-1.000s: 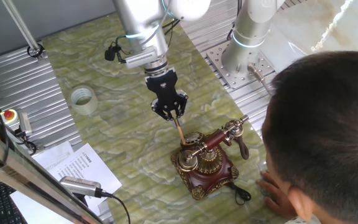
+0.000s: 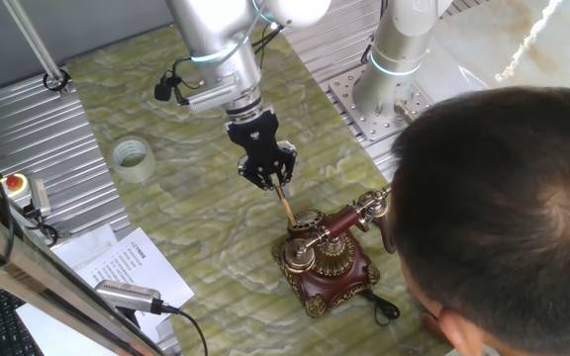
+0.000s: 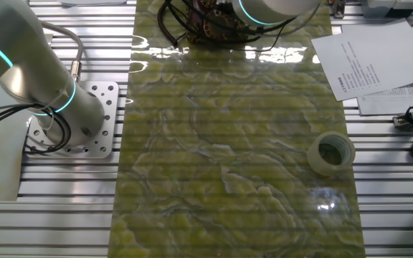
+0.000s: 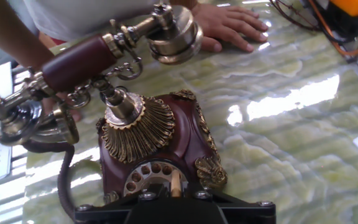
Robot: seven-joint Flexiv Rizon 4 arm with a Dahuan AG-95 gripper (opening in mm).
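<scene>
An antique-style telephone [image 2: 336,282], dark red with brass trim, stands on the green marbled mat. Its handset [image 4: 79,62] rests across the cradle. My gripper [image 2: 279,182] is shut on a thin wooden stick [image 2: 286,208], which slants down toward the rotary dial [image 2: 307,220]. In the wrist view the stick [image 4: 176,184] shows end-on in front of the finger holes of the dial [image 4: 156,171]; whether its tip touches the dial I cannot tell. Only part of the phone shows at the top of exterior view 2, behind the arm and cables.
A person's head [image 2: 508,218] leans in close on the phone's right, and a hand [image 4: 232,25] lies on the mat behind it. A tape roll [image 2: 134,159] and papers [image 2: 132,272] are off to the left. Much of the mat [image 3: 214,165] is clear.
My arm and gripper have shifted slightly left over the last second, the stick still held near the dial. The person's head has moved left, now overlapping the handset's end.
</scene>
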